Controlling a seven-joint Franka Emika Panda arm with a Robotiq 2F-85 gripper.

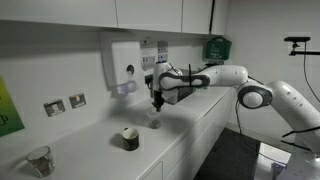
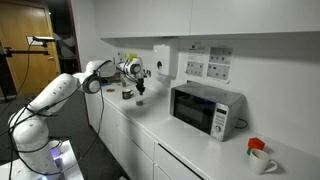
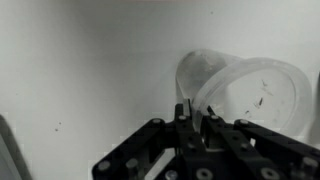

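A translucent cup or container (image 3: 262, 92) with a round whitish rim fills the right of the wrist view. My gripper is shut on its near rim, the dark fingers meeting at the lip. A few small dark specks show inside the cup. In exterior view 1 the cup (image 1: 154, 118) is at or just above the white counter, below the gripper (image 1: 157, 104); whether it touches the counter cannot be told. Exterior view 2 shows the gripper (image 2: 140, 92) small and far off, with the cup (image 2: 139, 100) beneath it.
A dark mug (image 1: 131, 140) stands close by on the counter, nearer the camera. A glass container (image 1: 41, 161) sits at the near left. Farther off, a microwave (image 2: 207, 111), a white mug (image 2: 261, 161) and a red item (image 2: 256, 146) occupy the counter.
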